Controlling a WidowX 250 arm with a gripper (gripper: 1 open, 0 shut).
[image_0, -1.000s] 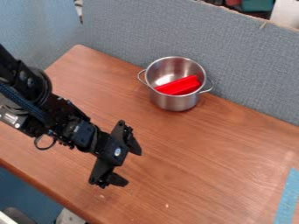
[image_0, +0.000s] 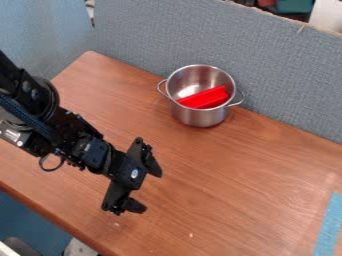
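A steel pot (image_0: 198, 115) with two side handles stands toward the back of the wooden table, upright. A red elongated object (image_0: 203, 97) lies inside it. My black gripper (image_0: 139, 185) is low over the left front part of the table, below and left of the pot and apart from it. Its two fingers are spread open, with nothing visible between them.
Grey padded panels (image_0: 214, 45) border the table at the back and left. A light blue strip (image_0: 329, 223) lies at the right edge. The middle and right of the wooden table (image_0: 254, 190) are clear.
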